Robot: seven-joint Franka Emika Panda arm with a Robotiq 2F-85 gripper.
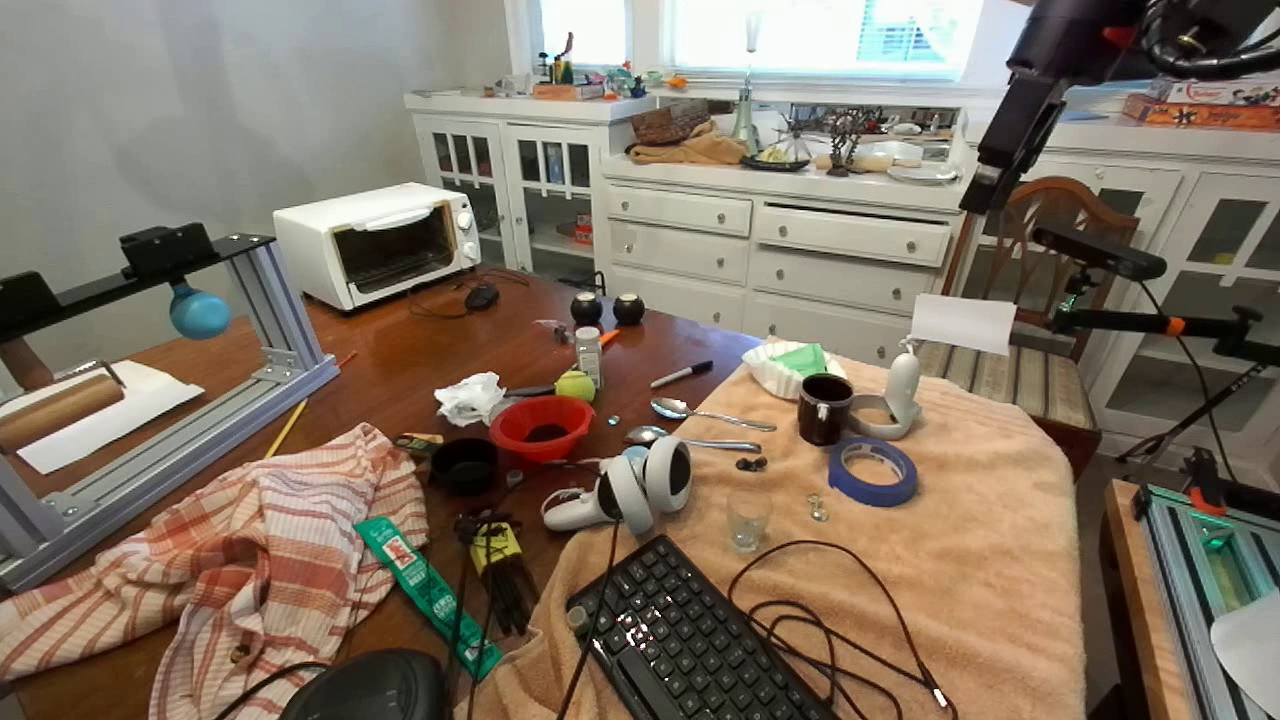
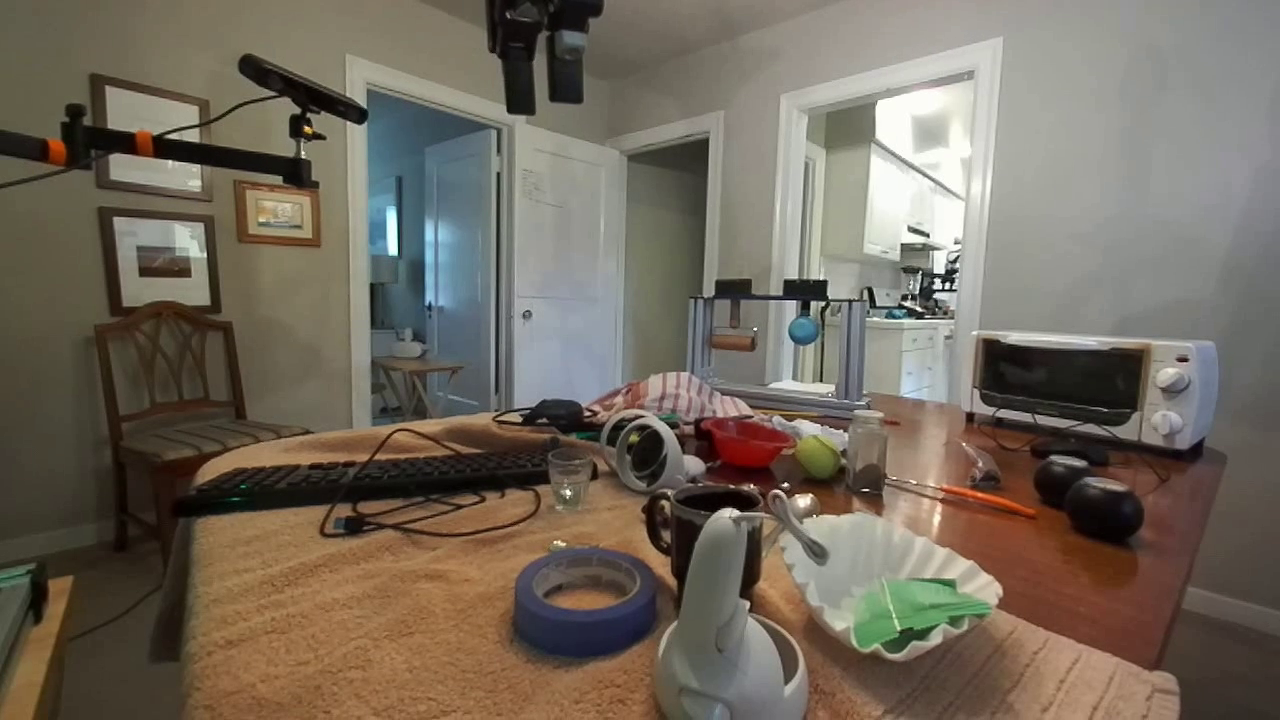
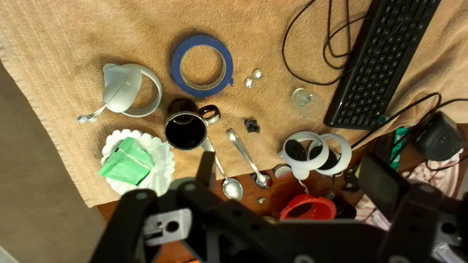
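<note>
High over the towel-covered end of the table, my gripper (image 2: 543, 102) hangs open, its fingers wide apart and nothing between them. Below it on the tan towel (image 1: 960, 516) stand a dark mug (image 3: 186, 127), a roll of blue tape (image 3: 228, 65) and a white VR controller with a ring and a wrist strap (image 3: 123, 90). A fluted white bowl (image 3: 164, 164) holds a green packet (image 3: 131, 162). Two spoons (image 3: 232, 188) lie close to the mug, across the towel's edge. A clear glass (image 1: 746, 522) rests near the black keyboard (image 1: 708, 636).
White controllers (image 1: 642, 486), a red bowl (image 1: 542, 428), a tennis ball (image 1: 576, 385) and a striped cloth (image 1: 288, 540) crowd the table's middle. A toaster oven (image 1: 381, 246) stands at the back. Loose cables (image 3: 285, 52) curl beside the keyboard. The towel's outer side is mostly clear.
</note>
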